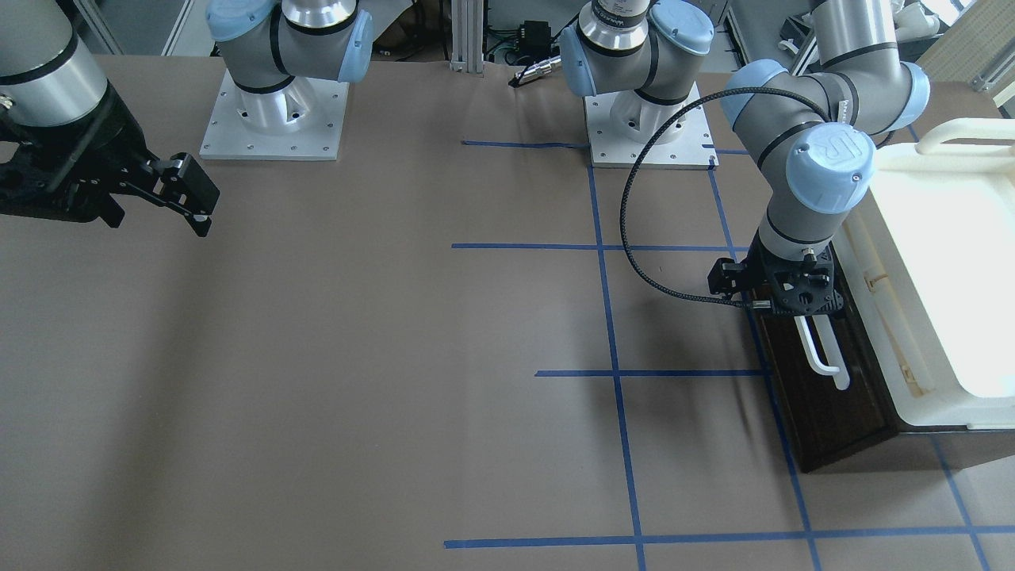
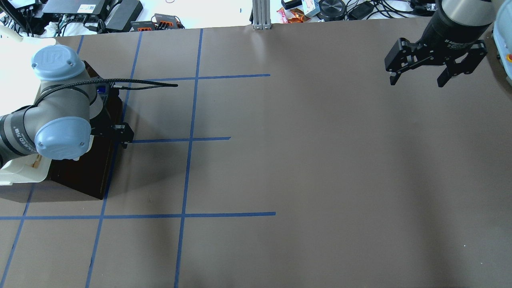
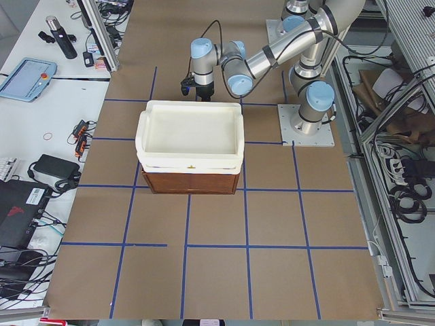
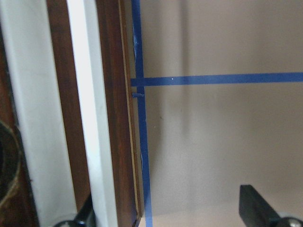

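My gripper (image 1: 775, 290) is at the side of a dark wooden box (image 1: 837, 419) topped by a white plastic tray (image 1: 951, 276), just over a white handle (image 1: 820, 352) on the box's face. In the left wrist view the white bar (image 4: 92, 113) runs down to one black finger (image 4: 86, 217), which is partly hidden behind it; the other finger (image 4: 253, 205) stands far to the right over bare table, so the gripper is open. The arm's body hides much of the gripper in the top view.
A second arm's black gripper (image 2: 432, 62) hangs at the far side of the table. The two arms' bases stand at the back. The taped table (image 1: 381, 362) between the box and the far arm is clear. A black cable loops beside my arm.
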